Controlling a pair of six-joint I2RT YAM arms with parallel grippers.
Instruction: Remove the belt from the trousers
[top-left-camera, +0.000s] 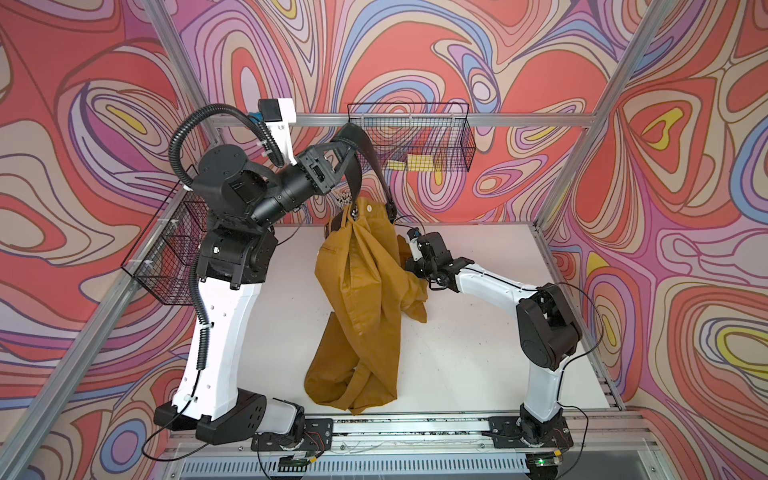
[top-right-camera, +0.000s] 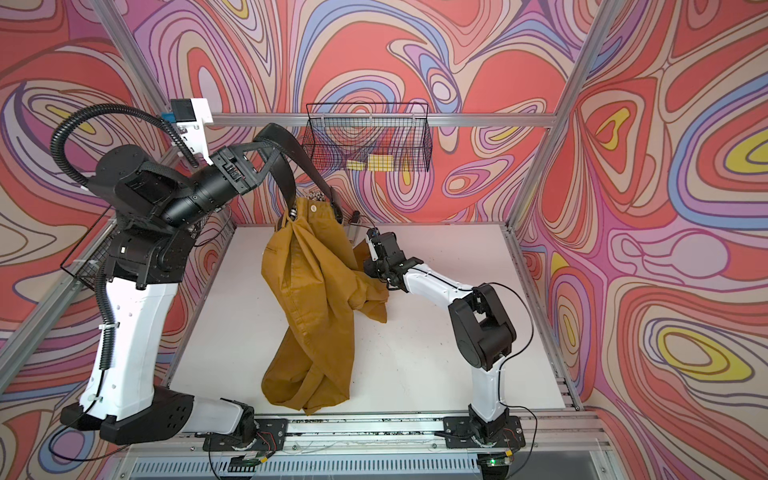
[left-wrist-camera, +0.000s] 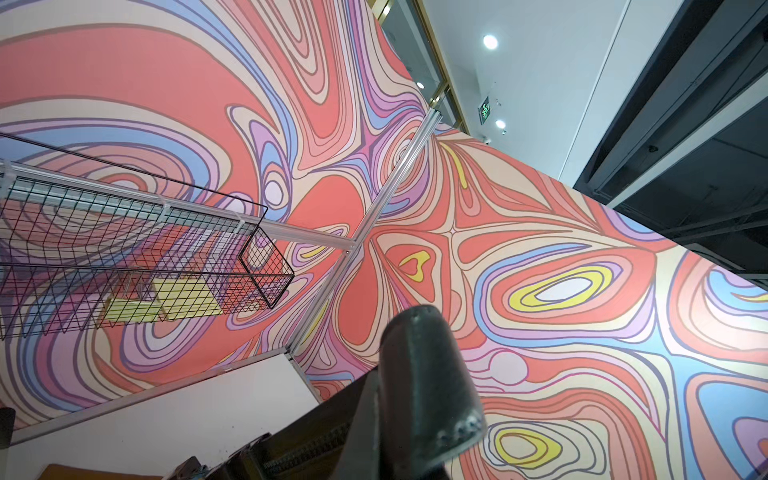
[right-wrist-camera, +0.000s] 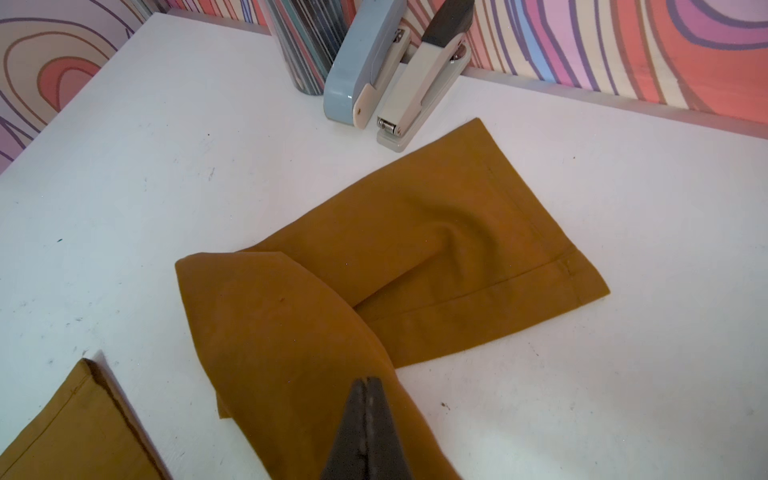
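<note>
Mustard trousers (top-left-camera: 360, 296) hang from the dark belt (top-left-camera: 372, 160), still threaded at the waistband, with the lower legs on the white table. High at left, my left gripper (top-left-camera: 344, 156) is shut on the belt's raised loop; in the left wrist view the dark strap is close up. My right gripper is shut low over a trouser leg (right-wrist-camera: 288, 336), with nothing visible between its fingers.
Two staplers (right-wrist-camera: 416, 88) and a striped object (right-wrist-camera: 296, 40) stand at the table's back. Wire baskets (top-left-camera: 408, 132) hang on the back and left frames. The table's right side is mostly clear.
</note>
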